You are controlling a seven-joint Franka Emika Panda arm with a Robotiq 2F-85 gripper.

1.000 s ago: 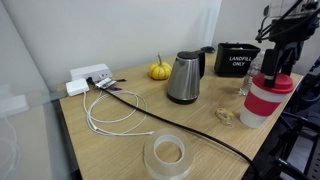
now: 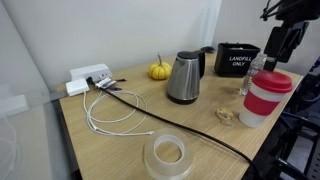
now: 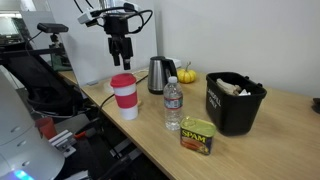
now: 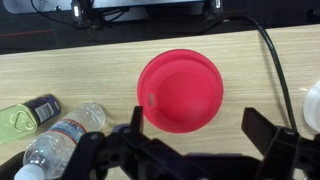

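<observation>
A white cup with a red band and red lid (image 2: 272,82) stands upright near the table edge; in the second exterior view the cup (image 3: 125,97) is left of a water bottle. My gripper is open, its dark fingers spread wide apart. The round red lid (image 4: 180,90) shows between and beyond them in the wrist view. In the second exterior view the gripper (image 3: 121,50) hangs above the lid, with a gap between. Nothing is held.
The water bottle (image 3: 173,104) and a yellow-green SPAM can (image 3: 197,136) stand near the cup. Behind are a kettle (image 2: 185,78), a black LANDFILL bin (image 3: 234,108) and a small pumpkin (image 2: 160,71). A tape roll (image 2: 168,153) and a black cable (image 2: 190,131) lie on the table.
My gripper has risen from around the top of the cup to clear above its lid. The cup has stayed in place.
</observation>
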